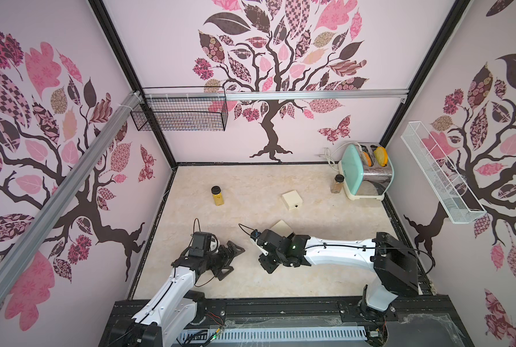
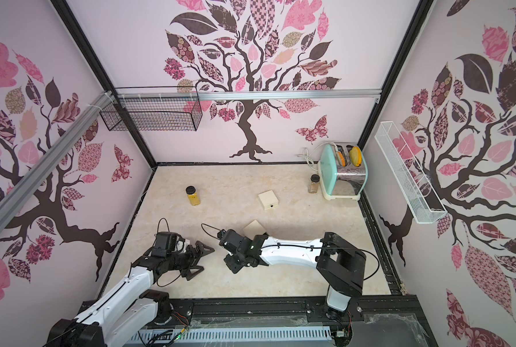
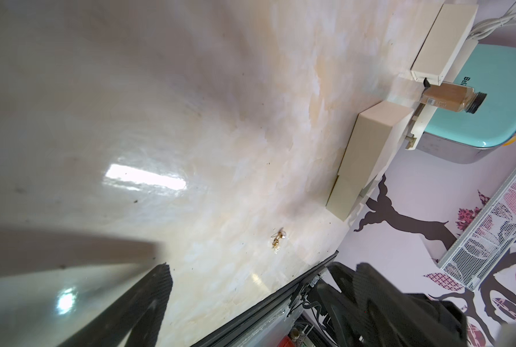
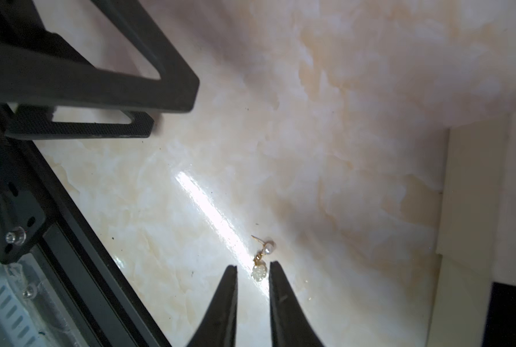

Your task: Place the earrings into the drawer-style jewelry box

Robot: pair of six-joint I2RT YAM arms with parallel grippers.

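A small gold earring with a pearl (image 4: 262,259) lies on the marble table, seen in both wrist views. My right gripper points down over it, fingers part open, tips beside the earring in the right wrist view; whether they touch it I cannot tell. My left gripper stands open at the left with nothing between its fingers. A cream jewelry box (image 4: 471,214) sits just right of the earring in the right wrist view, partly behind the right arm in the top views.
A smaller cream box (image 1: 292,199) sits behind. A black-lidded yellow jar (image 1: 217,197), a spice jar (image 1: 336,185) and a mint toaster (image 1: 356,170) stand toward the back. The left back of the table is mostly clear.
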